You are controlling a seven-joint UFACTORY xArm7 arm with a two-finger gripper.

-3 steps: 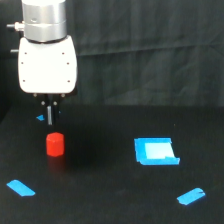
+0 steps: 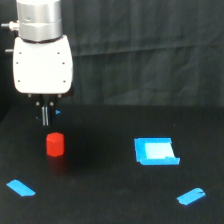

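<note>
A small red object [image 2: 55, 145], roughly cylindrical, stands on the dark table at the left. Just above it and slightly to its left hang the narrow fingertips of my gripper [image 2: 45, 120], with no visible contact. The fingers are too small and dark here to show whether they are open or shut. The red object stays on the table, clear of the gripper.
To the right, a white square [image 2: 158, 151] is framed with blue tape. Blue tape strips lie at the front left [image 2: 20, 188] and front right [image 2: 191, 196]. A dark curtain [image 2: 150, 50] hangs behind; the middle of the table is clear.
My gripper has shifted a little to the left, and its fingertips appear at about the same height. The red object has not moved.
</note>
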